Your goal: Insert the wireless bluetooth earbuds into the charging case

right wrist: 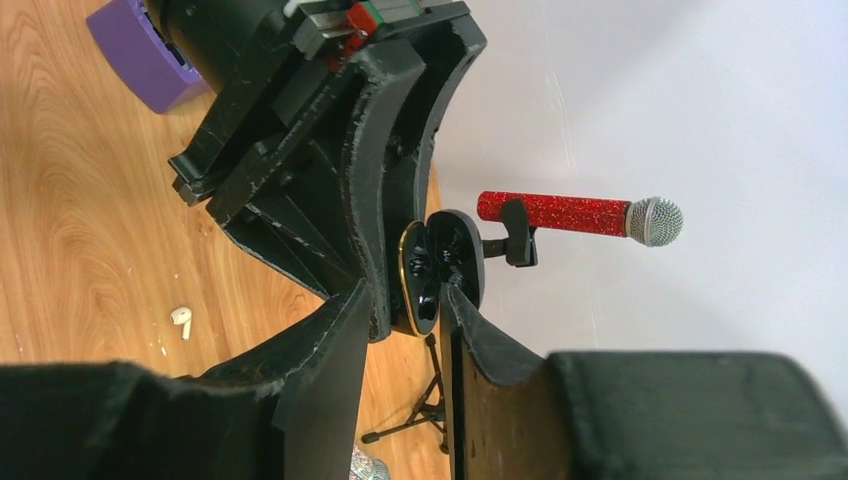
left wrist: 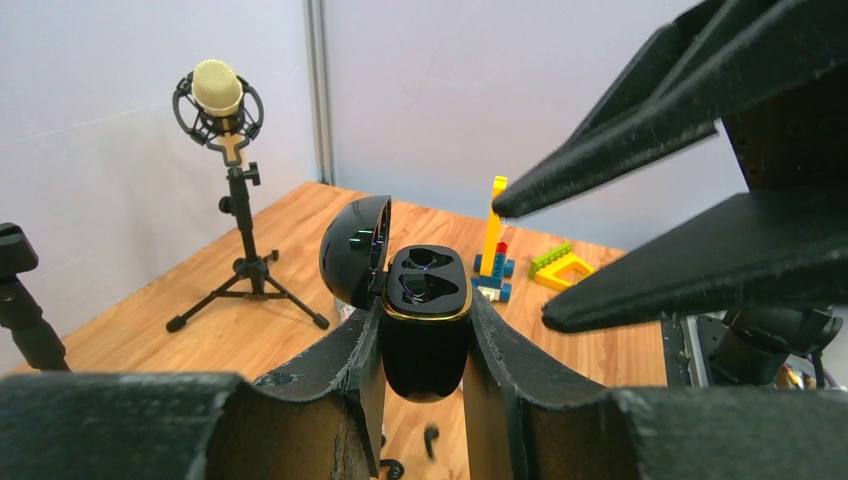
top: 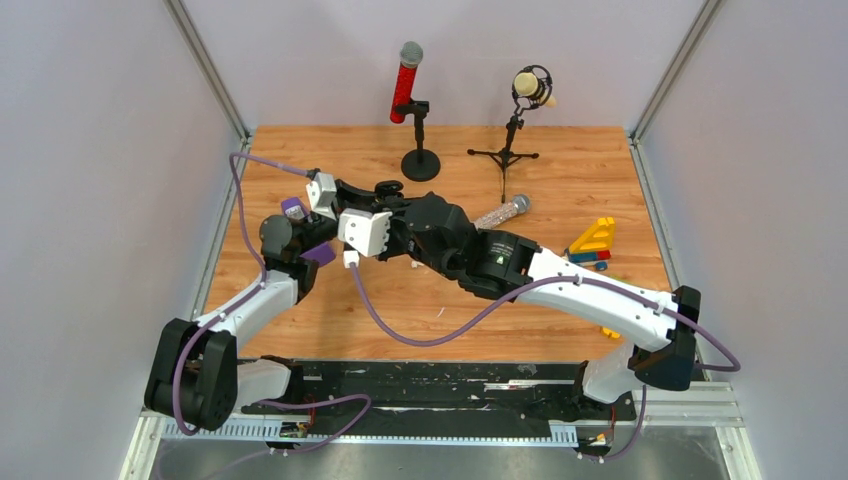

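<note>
A glossy black charging case (left wrist: 428, 340) with a gold rim is clasped upright by my left gripper, its lid (left wrist: 356, 250) standing open. Dark glossy shapes fill the two hollows; whether they are earbuds or empty recesses is hard to tell. Beside the case, my right gripper has its fingers (left wrist: 650, 280) spread apart, tips a short way from the case, nothing seen between them. The right wrist view shows the open case (right wrist: 420, 280) just beyond those fingertips. A white earbud (right wrist: 181, 317) lies on the wooden table.
Purple blocks (top: 320, 254) sit near the left arm. Standing at the back are a red microphone (top: 403, 90) and a tripod microphone (top: 512, 130). A glittery microphone (top: 505, 212) lies mid-table, and toy blocks (top: 592, 240) are at the right. The front table area is clear.
</note>
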